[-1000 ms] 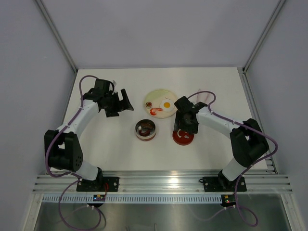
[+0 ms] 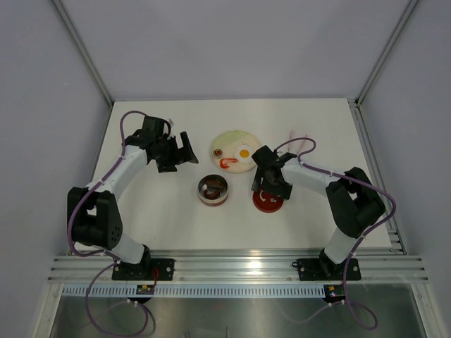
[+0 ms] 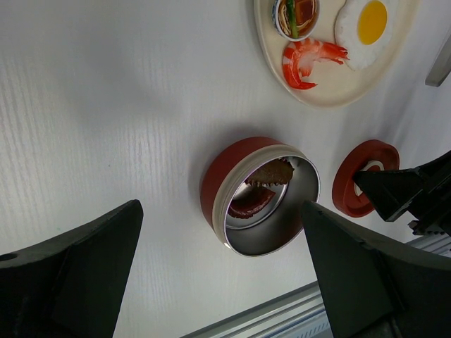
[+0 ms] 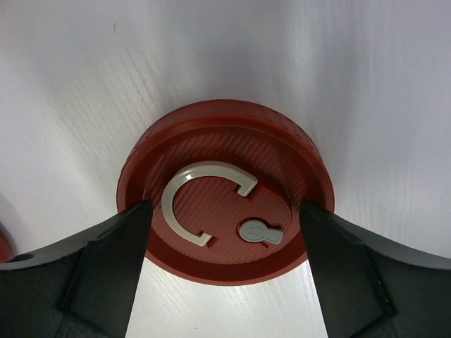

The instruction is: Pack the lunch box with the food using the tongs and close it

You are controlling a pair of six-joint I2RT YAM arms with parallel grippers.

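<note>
The round lunch box [image 2: 213,199] stands open on the table, red outside with a steel inside holding brown food pieces [image 3: 250,202]. Its red lid [image 2: 268,203] lies to the right. My right gripper [image 2: 271,182] is open over the lid, its fingertips at either side of the lid's rim in the right wrist view. My left gripper is open, upper left of the box in the top view, nothing held. A cream plate [image 2: 236,137] behind holds a fried egg [image 2: 244,153], a shrimp [image 2: 227,163] and a small cup [image 2: 218,153].
Pale utensils [image 2: 299,141] lie right of the plate, partly under my right arm's cable. The table's left front and far right are clear [image 2: 155,218]. A metal rail [image 2: 239,260] runs along the front edge.
My right gripper has settled lower over the lid, the arm shifting slightly. My left gripper has moved a little to the right.
</note>
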